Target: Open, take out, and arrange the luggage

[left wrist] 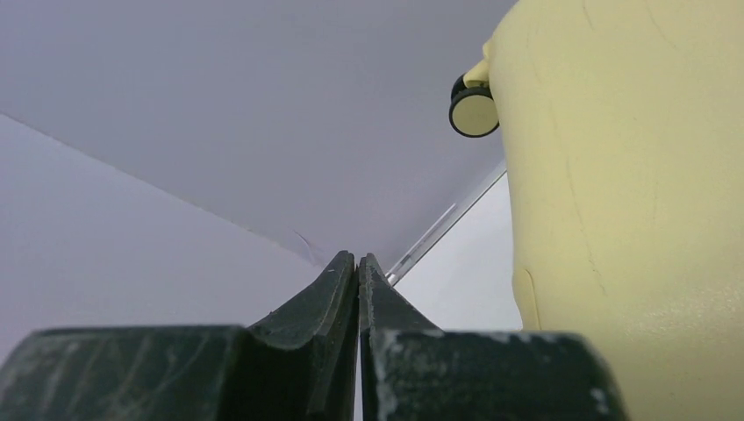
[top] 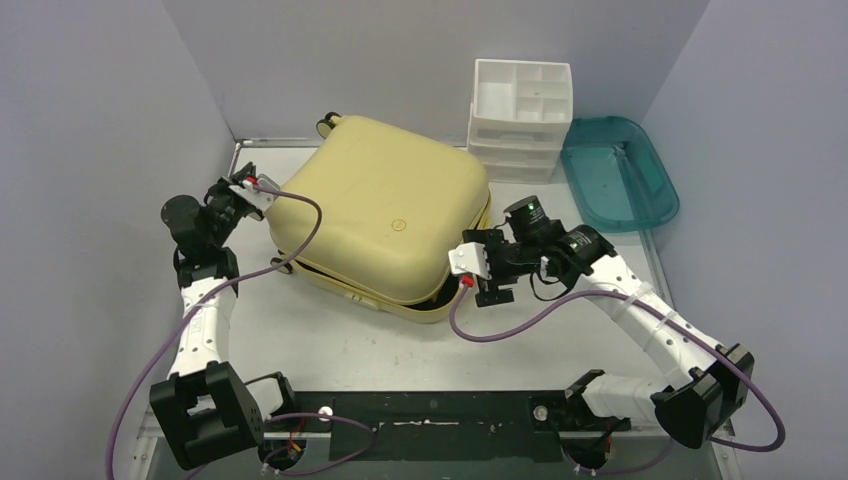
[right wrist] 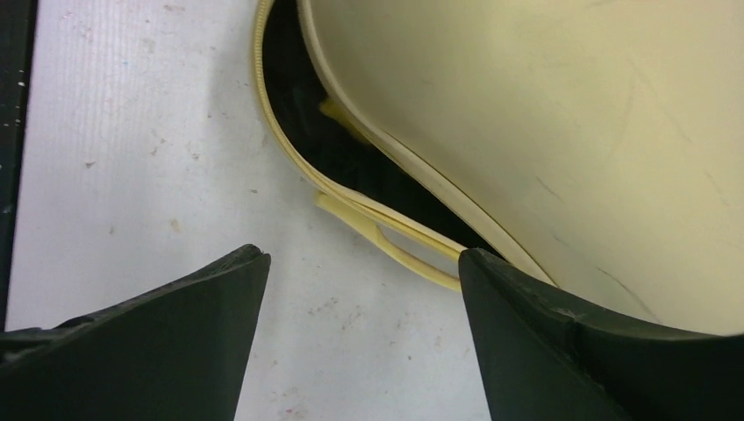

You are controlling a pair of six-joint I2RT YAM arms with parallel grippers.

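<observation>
A yellow suitcase [top: 400,190] lies at an angle on the table, its lid slightly raised along the front and right. Through the gap a dark interior shows, with a small yellow piece in it. In the left wrist view, my left gripper is shut with nothing between its fingertips. The suitcase's side [left wrist: 614,202] stands to its right, and a round suitcase wheel [left wrist: 475,114] is up and away from the fingers. My right gripper is open at the suitcase's right side; its right finger [right wrist: 518,316] overlaps the view of the yellow handle [right wrist: 412,259].
Behind the suitcase's right end stands a clear drawer box [top: 520,120]. A teal bin [top: 620,175] is at the far right, and walls close in the back and sides. The white table [top: 360,355] is bare in front.
</observation>
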